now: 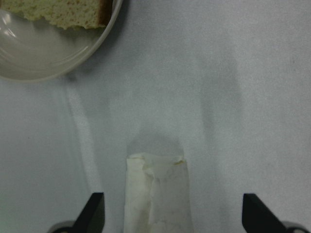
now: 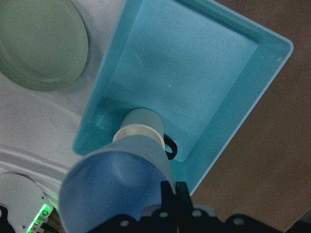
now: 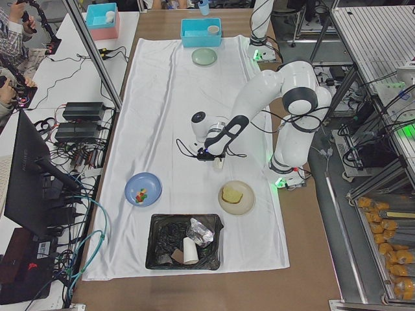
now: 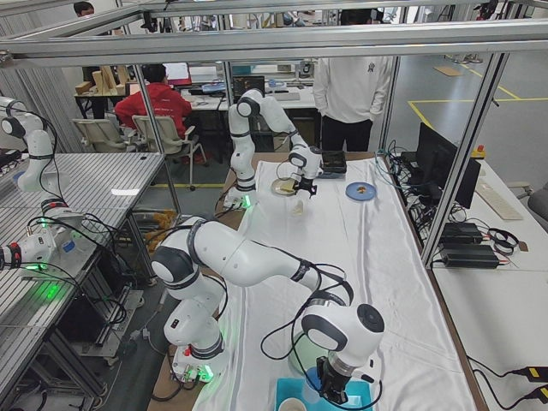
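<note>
A crumpled cream paper piece (image 1: 155, 194) lies on the white cloth between the fingers of my open left gripper, near a beige plate (image 1: 58, 63) with a slice of bread (image 1: 68, 14). My right gripper is shut on the rim of a blue cup (image 2: 112, 189), held over a turquoise bin (image 2: 189, 82). A smaller white cup (image 2: 138, 121) with a dark handle lies or stands inside that bin; its full shape is partly hidden.
A green plate (image 2: 39, 43) is beside the bin. A blue plate (image 3: 142, 189) with small colourful items and a black lined bin (image 3: 168, 240) holding rubbish sit at the other end. The cloth's middle is mostly clear.
</note>
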